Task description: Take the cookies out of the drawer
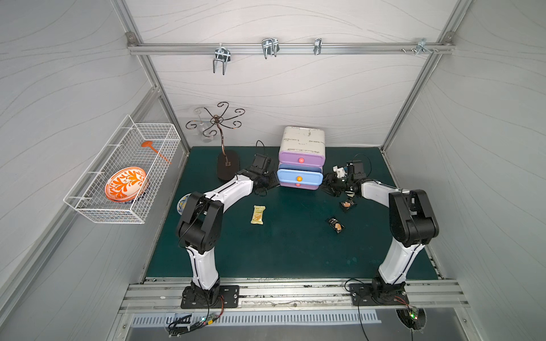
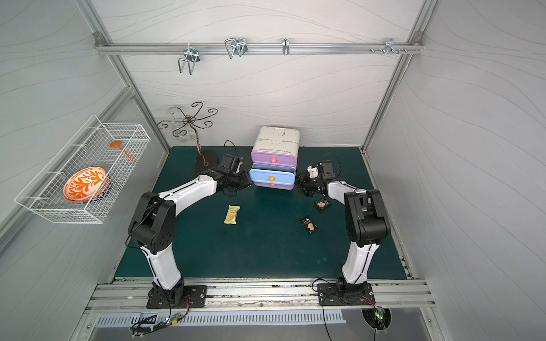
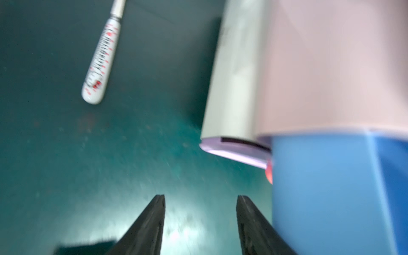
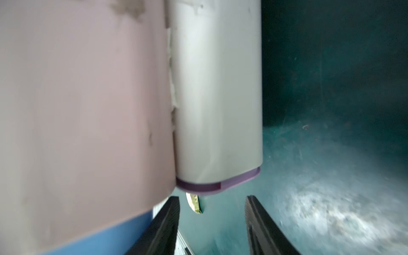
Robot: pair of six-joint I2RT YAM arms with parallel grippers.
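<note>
The cabinet (image 1: 302,139) stands at the back, its blue middle drawer (image 1: 299,179) pulled partly out between two purple ones. The drawer's contents cannot be made out. My left gripper is open at the cabinet's left side, beside the blue drawer, with nothing between its fingers. Across from it, my right gripper is also open and empty by the right side. Wrapped packets lie on the table: a yellow packet (image 1: 257,214) left of centre, a black packet (image 1: 335,225) and another black packet (image 1: 348,204) on the right.
A scroll-armed metal stand (image 1: 228,164) is behind the left arm. In the left wrist view lies a white handle (image 3: 99,63) with red marks. A wire basket (image 1: 142,211) holding an orange-patterned bowl (image 1: 125,183) hangs at left. The front middle of the table is clear.
</note>
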